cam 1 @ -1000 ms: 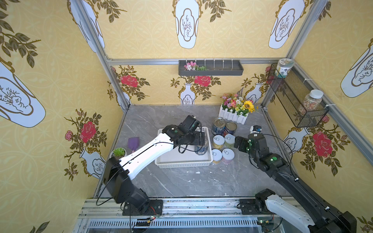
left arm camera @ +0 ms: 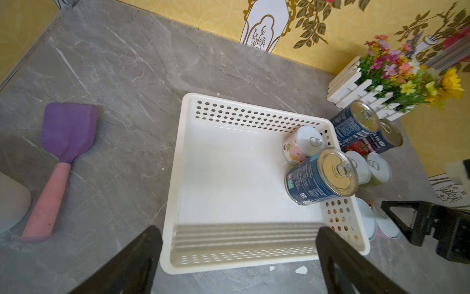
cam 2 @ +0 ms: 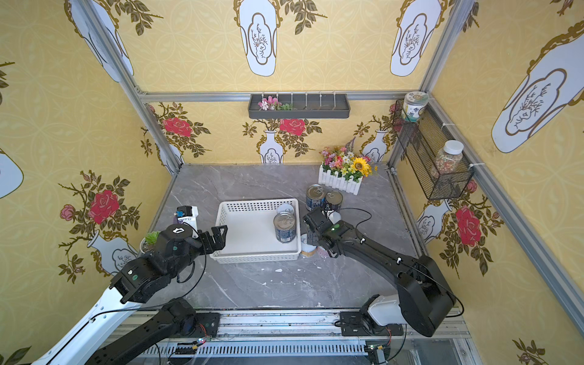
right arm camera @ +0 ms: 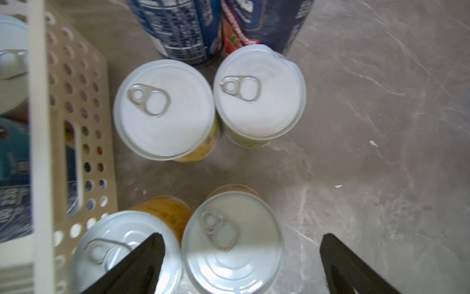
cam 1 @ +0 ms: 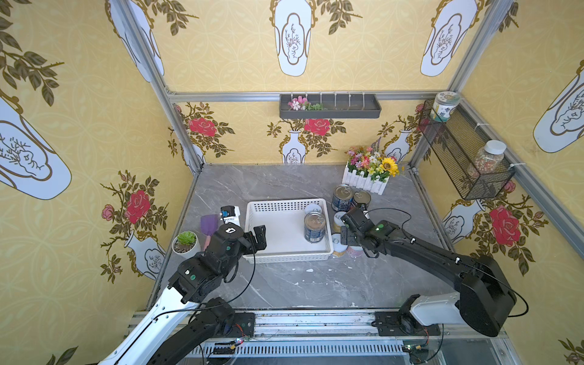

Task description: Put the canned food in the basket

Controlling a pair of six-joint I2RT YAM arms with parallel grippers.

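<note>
The white perforated basket [left arm camera: 254, 196] holds a large blue can [left arm camera: 313, 181] and a small pink can [left arm camera: 306, 144] near its right end. Outside that end, the right wrist view shows small white-lidded cans in two rows: a back left can [right arm camera: 164, 110], a back right can [right arm camera: 259, 93], a front left can [right arm camera: 124, 250] and a front right can [right arm camera: 232, 245]. Two tall blue cans [cam 1: 342, 197] stand behind these. My right gripper is open above the front cans, empty. My left gripper [cam 1: 260, 238] hangs open over the basket's left edge, empty.
A flower planter [cam 1: 365, 179] stands behind the tall cans. Left of the basket lie a purple spatula [left arm camera: 68, 127] and a potted succulent [cam 1: 185, 243]. A wire rack [cam 1: 468, 152] hangs on the right wall. The counter behind and in front of the basket is clear.
My left gripper has swung left, from over the cans in the basket to its left edge. The right gripper has moved left, from beside the small cans to over them.
</note>
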